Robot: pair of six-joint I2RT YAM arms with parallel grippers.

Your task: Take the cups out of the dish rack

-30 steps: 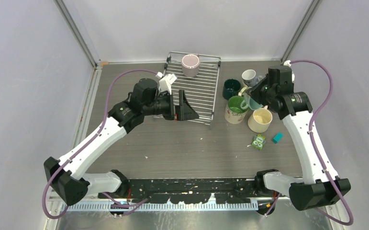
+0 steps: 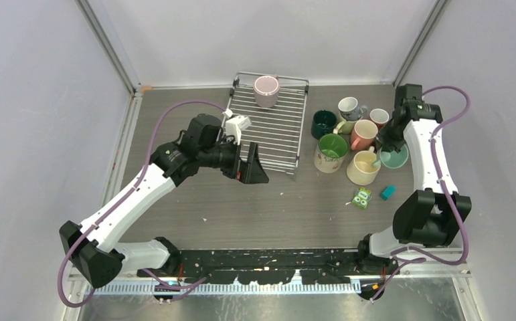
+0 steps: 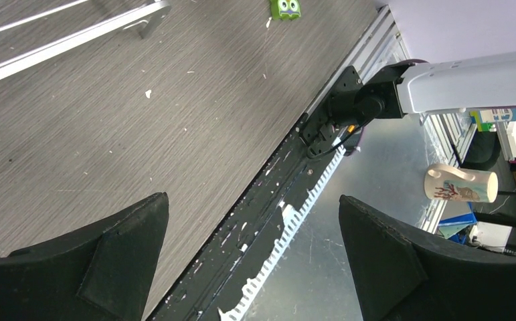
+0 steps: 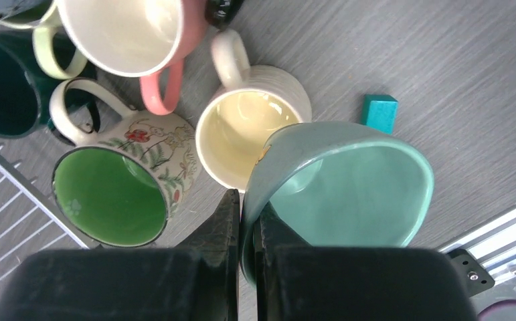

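Observation:
A pale pink cup [image 2: 266, 91] is at the back of the wire dish rack [image 2: 268, 127]. My right gripper is shut on the rim of a teal cup [image 4: 355, 194], which hangs over the table's right side, close by the cream cup [image 4: 251, 130]. Whether it touches the table cannot be told. Grouped right of the rack are a green-lined floral cup [image 2: 330, 152], a dark green cup [image 2: 323, 124], a coral pink cup [image 2: 363, 134] and several others. In front of the rack, my left gripper [image 2: 253, 171] stands open with nothing between its fingers.
A small teal block [image 2: 387, 192] and a green owl-faced packet [image 2: 361, 198] lie in front of the cream cup. The table's front middle is clear. Walls bound the back and both sides.
My right gripper has carried the teal cup rightward, from over the grouped cups to beside the cream cup. The left gripper has shifted slightly toward the front.

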